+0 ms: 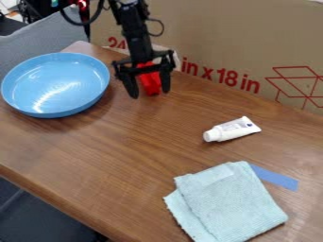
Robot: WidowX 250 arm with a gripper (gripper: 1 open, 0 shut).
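My black gripper (146,79) hangs at the back of the wooden table, just right of the blue plate (56,107), its fingers open around a red object (151,83) that stands near the cardboard backdrop. The red object is partly hidden behind the gripper; whether the fingers touch it I cannot tell.
A white tube (231,129) lies at the right, and a folded pale cloth (225,202) with a blue strip (275,178) beside it at the front right. The middle of the table (127,156) is clear. A cardboard wall (233,47) closes off the back.
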